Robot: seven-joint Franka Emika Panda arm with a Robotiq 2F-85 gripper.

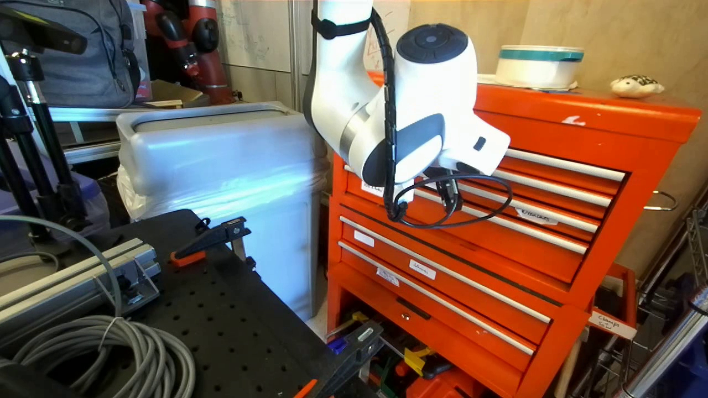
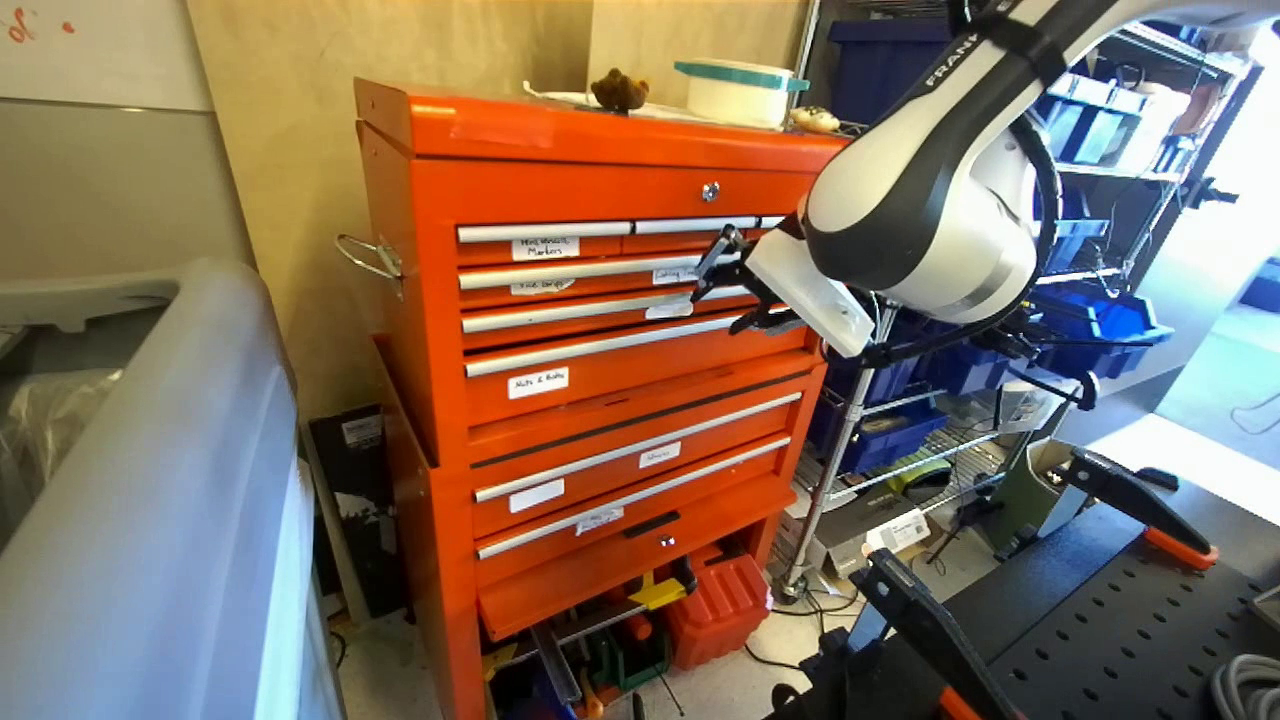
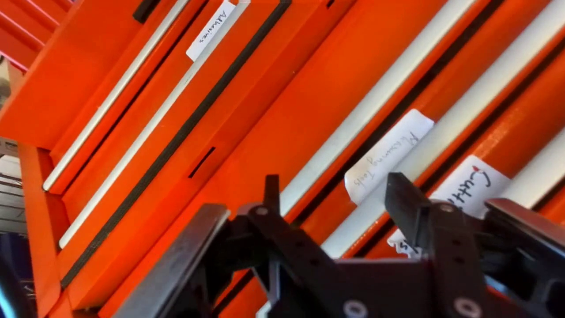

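Observation:
A red tool chest [image 1: 458,285] with silver drawer handles stands before the arm, all its drawers closed. In the wrist view my gripper is open, its two black fingers [image 3: 271,193] apart. Between and beyond them runs the long silver handle [image 3: 455,122] beside the "Measuring Tools" label [image 3: 384,159]. No object is held, and I cannot tell whether either finger touches the handle. A "Cutting" label [image 3: 468,183] lies beyond the right finger. From the side, the gripper [image 2: 720,302] is close to the upper drawers' front; in exterior view 1 the arm mostly hides it.
On the chest top sit a white and teal container [image 1: 539,66] and a small plush toy [image 1: 635,86]. A black perforated table [image 1: 225,318] with clamps [image 1: 355,355] stands in front. A loop of black cable [image 1: 494,212] hangs by the gripper.

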